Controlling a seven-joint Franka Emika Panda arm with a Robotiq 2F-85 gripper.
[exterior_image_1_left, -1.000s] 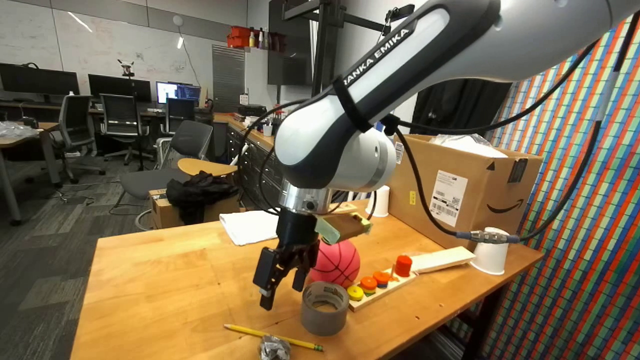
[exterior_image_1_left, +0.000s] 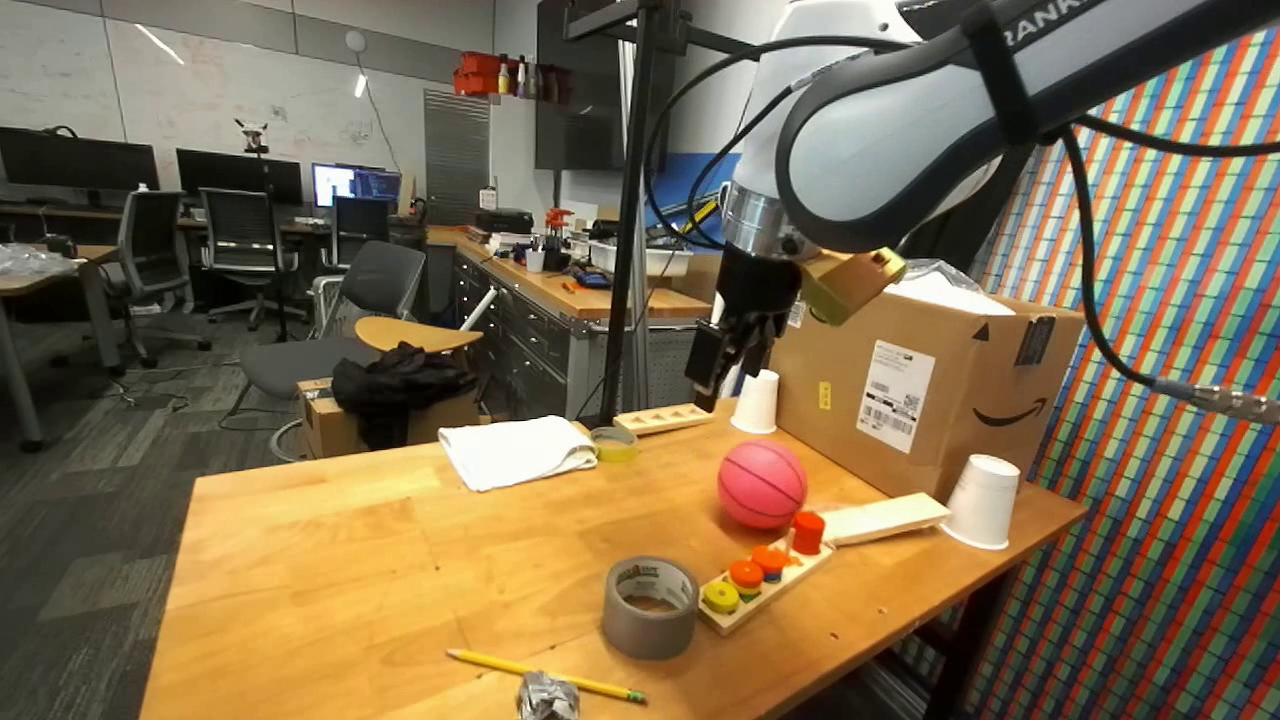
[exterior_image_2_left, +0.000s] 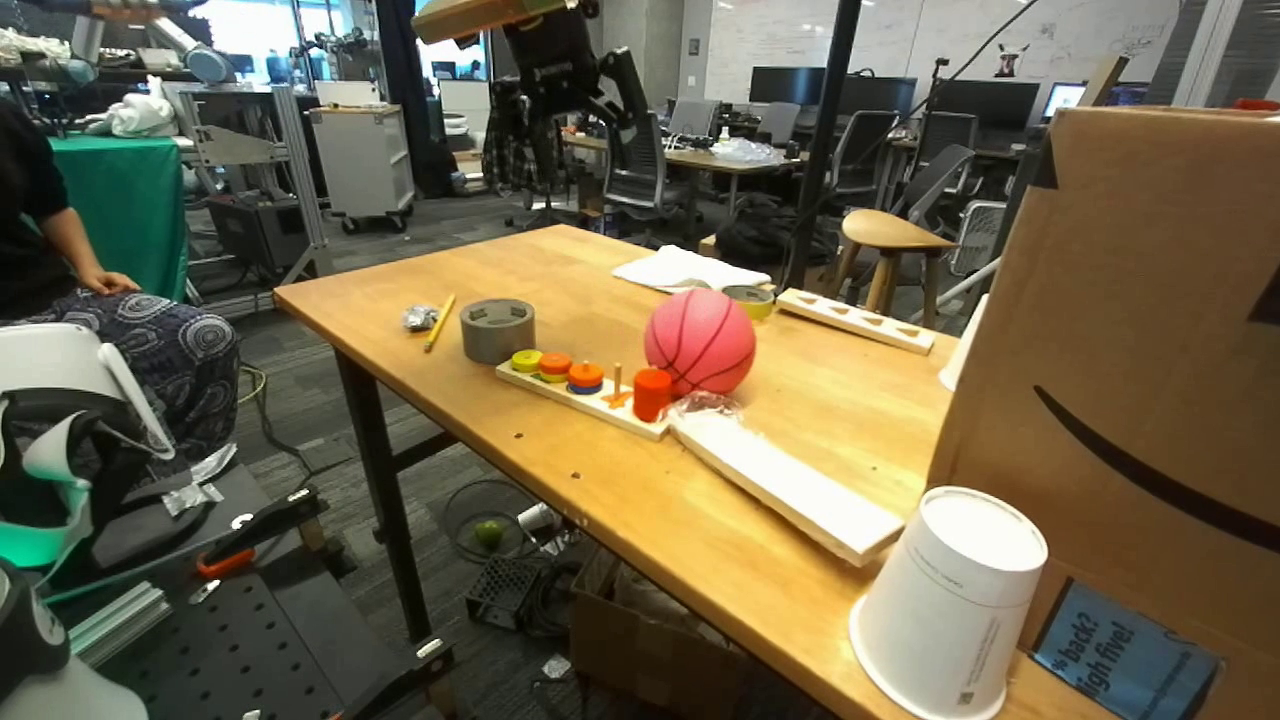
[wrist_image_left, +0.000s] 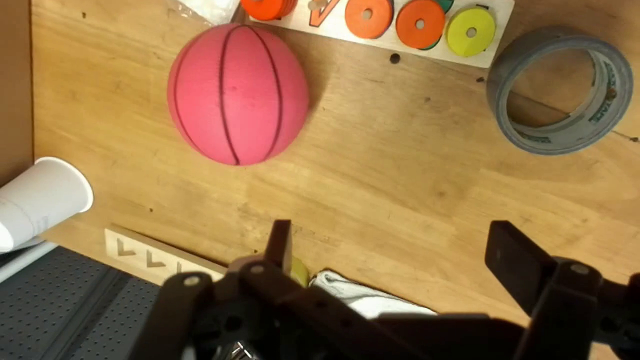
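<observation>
High above the table, my gripper stands open, its fingers wide apart and nothing between them. A pink ball with dark seams (exterior_image_1_left: 763, 484) rests on the table; in the wrist view the ball (wrist_image_left: 238, 95) lies up and left of the fingers. Against the ball's far side from the gripper is a wooden stacking board (wrist_image_left: 480, 59) with orange and yellow rings on its pegs. A grey tape roll (exterior_image_1_left: 649, 608) lies flat at the board's yellow-ring end. Exterior view 2 shows the gripper (exterior_image_2_left: 576, 132) well above the table and clear of the ball (exterior_image_2_left: 701, 342).
A white cloth (exterior_image_1_left: 516, 452), a yellow-green tape roll (exterior_image_1_left: 615, 445) and a notched wooden strip (exterior_image_2_left: 854, 320) lie along the back. White cups (exterior_image_1_left: 982, 502) stand by a large cardboard box (exterior_image_1_left: 924, 384). A pencil (exterior_image_1_left: 546, 676) and crumpled foil (exterior_image_1_left: 548, 696) lie in front. The table's left is clear.
My arm has risen from low beside the grey tape roll and swung toward the box. The ball now sits farther right, nearer the box, and the rings have shifted slightly.
</observation>
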